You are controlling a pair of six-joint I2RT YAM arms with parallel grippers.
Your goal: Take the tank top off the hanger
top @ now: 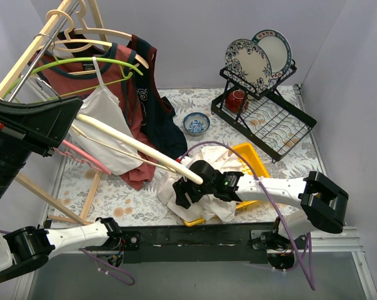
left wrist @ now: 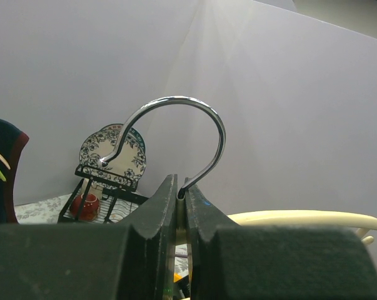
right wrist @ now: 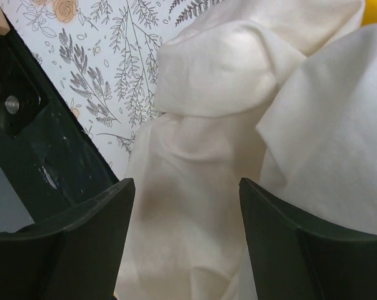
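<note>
My left gripper is shut on a pale wooden hanger, just below its metal hook. The hanger's bar slants rightward in the top view, and its long visible stretch is bare. Under its far end, the cream tank top lies crumpled in and over the edge of a yellow basket. My right gripper is part open above this cloth, its fingers apart with cream folds below them. Whether any strap still touches the hanger's end is hidden by the right gripper.
At left, a wooden rack carries several hangers and garments, including a white top close under the held hanger. A small bowl stands behind the basket, and a dish rack with plates is at back right.
</note>
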